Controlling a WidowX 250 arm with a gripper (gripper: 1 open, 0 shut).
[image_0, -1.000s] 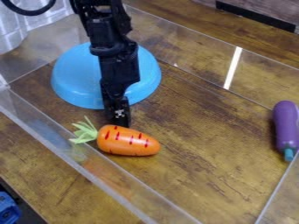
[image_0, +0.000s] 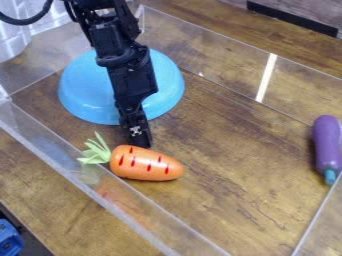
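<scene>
A black robot arm reaches down from the top left to its gripper (image_0: 135, 132), which is low over the wooden surface at the front of a blue bowl (image_0: 84, 88). Just in front of the gripper lies an orange toy carrot (image_0: 146, 164) with red marks and pale green leaves. The gripper's fingers are dark and small in the view, so whether they are open or shut is unclear.
A purple toy eggplant (image_0: 327, 144) lies at the far right. Clear tray walls border the wooden surface (image_0: 241, 150), whose middle and right are mostly free. A small blue object (image_0: 8, 236) shows at the lower left corner.
The arm and gripper have shifted very slightly left over the last second. The carrot has rolled slightly towards the front; the bowl and eggplant look unmoved.
</scene>
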